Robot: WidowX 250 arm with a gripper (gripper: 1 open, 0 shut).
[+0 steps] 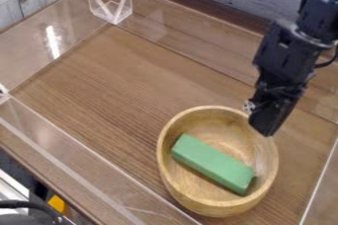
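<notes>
A round wooden bowl (183, 196) sits at the lower middle of the table, holding a green rectangular block (211, 162) lying slanted on its floor. The dark gripper (262, 121) hangs above the bowl's back right rim, shut, with nothing visible between its fingers.
A clear V-shaped plastic piece (111, 10) stands at the back left. The wooden table (106, 91) is otherwise clear left of the bowl and behind it. Clear edging runs along the table's left and front sides.
</notes>
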